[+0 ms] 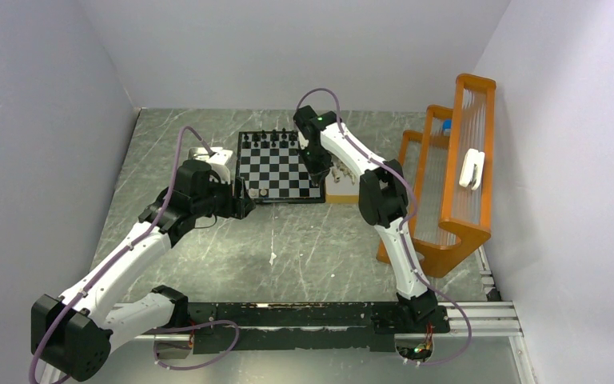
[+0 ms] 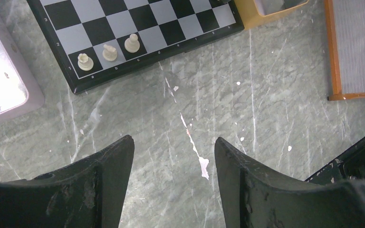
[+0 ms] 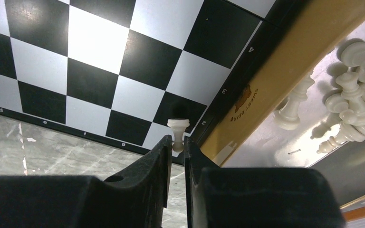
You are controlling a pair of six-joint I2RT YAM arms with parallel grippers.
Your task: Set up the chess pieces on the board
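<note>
My right gripper is shut on a white chess piece (image 3: 178,126), its broad base pointing away from the fingers. It is over the near right corner of the chessboard (image 3: 140,102), beside the 2 and 3 marks; whether the piece touches the board I cannot tell. In the left wrist view three white pieces stand at the near left corner: a left one (image 2: 85,61), a middle one (image 2: 109,52) and a right one (image 2: 132,43). Dark pieces (image 1: 264,139) line the board's far side. My left gripper stands open and empty over bare table.
Against the board's right side sits a yellow box (image 3: 261,85) with several loose white pieces (image 3: 356,97). A pale bin (image 2: 16,71) is left of the board. A wooden rack (image 1: 448,176) stands at the right. The front table area is clear.
</note>
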